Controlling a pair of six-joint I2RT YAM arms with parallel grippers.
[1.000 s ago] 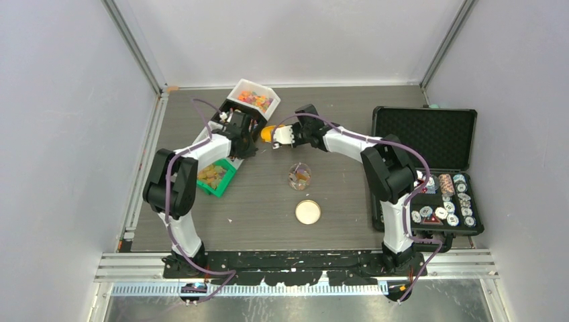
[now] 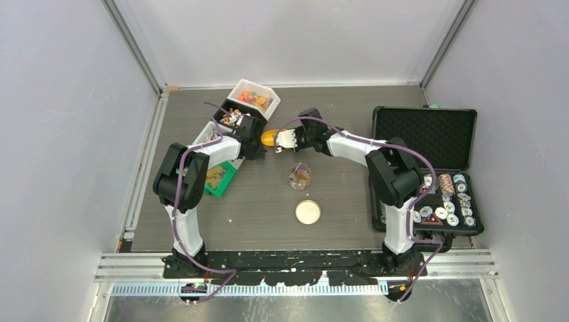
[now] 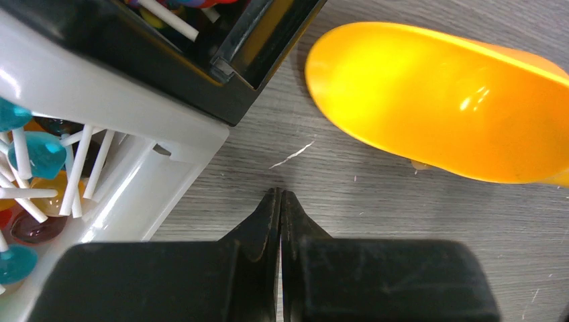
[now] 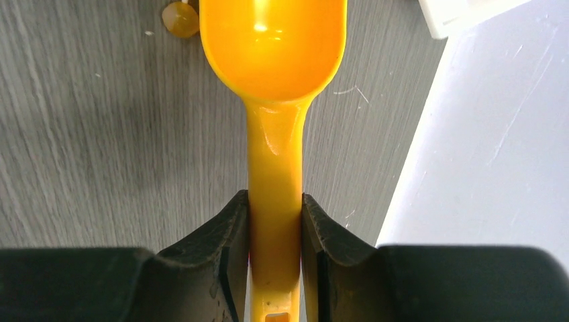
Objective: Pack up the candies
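Pinched at its handle, an orange scoop (image 4: pixel 275 154) is in my right gripper. Its bowl (image 3: pixel 443 107) looks empty in the left wrist view. My left gripper is shut with nothing showing between its fingertips, over bare table beside the scoop and the bins. An amber lollipop (image 4: pixel 180 20) lies on the table next to the scoop bowl. Lollipops (image 3: pixel 45 154) with white sticks fill a white bin (image 3: pixel 114 100), and wrapped ones show in the black bin (image 3: pixel 248 74). A clear round jar (image 2: pixel 300 176) holds some candy pieces.
A gold-rimmed lid (image 2: pixel 308 212) lies in front of the jar. Another white bin (image 2: pixel 243 85) with orange candies stands at the back, a green bin (image 2: pixel 225 180) at front left. An open black case (image 2: pixel 424 138) takes up the right side.
My left gripper has moved a little to the right, away from the black bin. The right arm has shifted slightly with the scoop, most recently to the right.
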